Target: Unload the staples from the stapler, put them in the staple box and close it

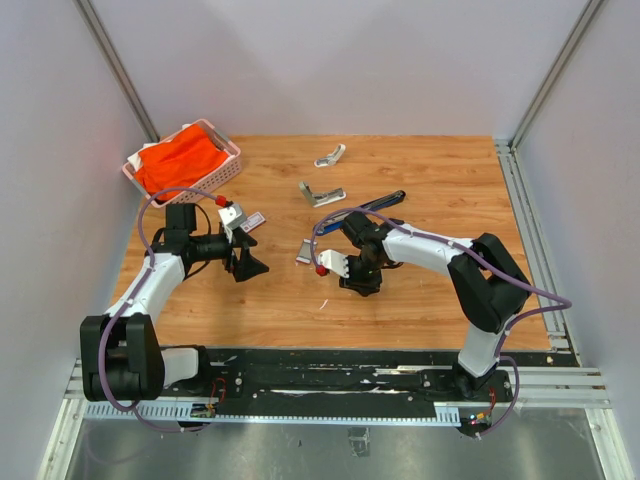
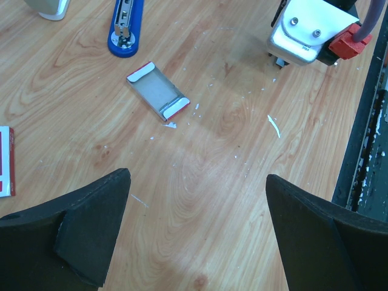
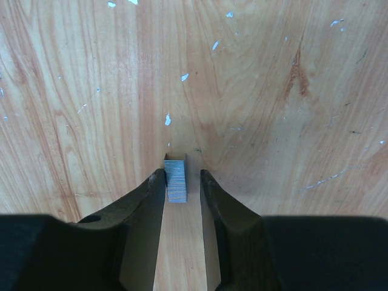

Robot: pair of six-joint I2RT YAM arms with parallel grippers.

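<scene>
In the right wrist view a small silver stick of staples [image 3: 176, 185] lies on the table, between the fingertips of my right gripper, which is part open around it; whether it touches them is unclear. The blue stapler [image 2: 123, 36] lies behind a small staple box [image 2: 156, 91] in the left wrist view. My left gripper stands open over bare wood, nothing between its fingers. From the top, my right gripper [image 1: 361, 284] is low at the centre-right, mostly hidden by its own arm.
A pink basket with orange cloth [image 1: 176, 163] sits at the back left. Two pale stapler-like tools [image 1: 324, 198] stand at the back, and another box [image 1: 252, 221] lies near the left gripper. The front middle is largely clear apart from small scraps.
</scene>
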